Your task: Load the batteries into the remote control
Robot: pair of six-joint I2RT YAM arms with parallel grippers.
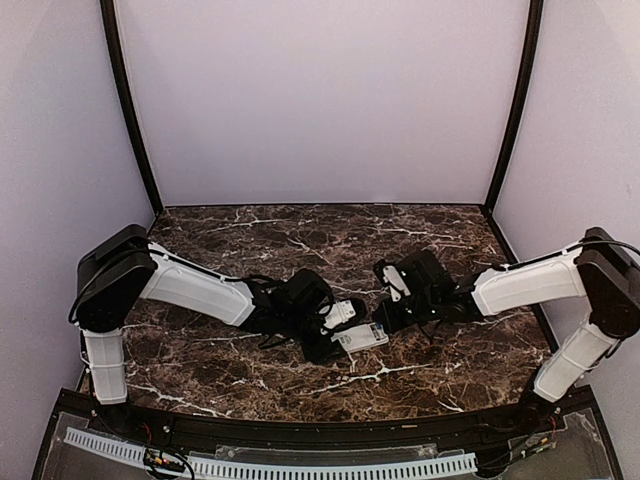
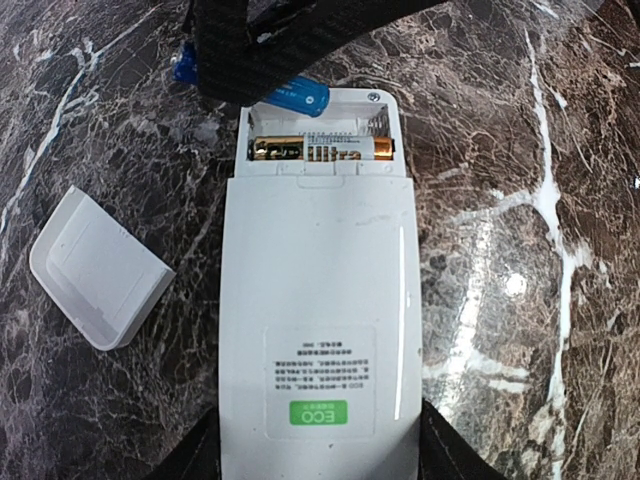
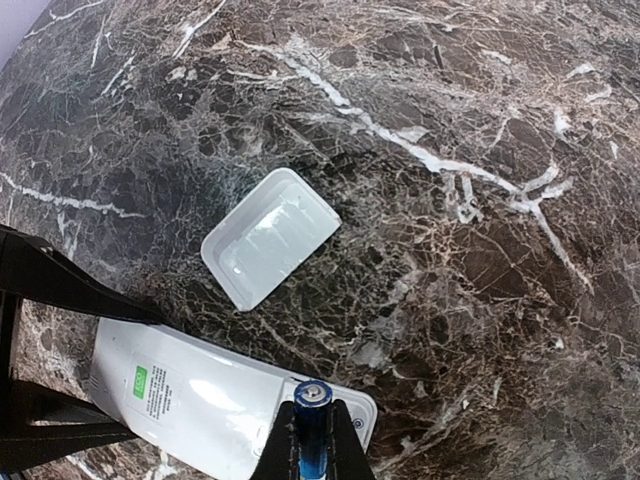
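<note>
The white remote (image 2: pixel 318 260) lies back-up on the marble table, its battery bay open with one gold battery (image 2: pixel 320 148) inside. My left gripper (image 1: pixel 330 345) is around the remote's lower end, fingers at both sides; how tightly is unclear. My right gripper (image 1: pixel 383 326) is shut on a blue battery, held over the open bay at the remote's top end, tilted in the left wrist view. The detached white cover (image 2: pixel 100 268) lies beside the remote.
The marble table (image 1: pixel 230 380) is otherwise clear around both arms. Pale walls stand at the back and sides.
</note>
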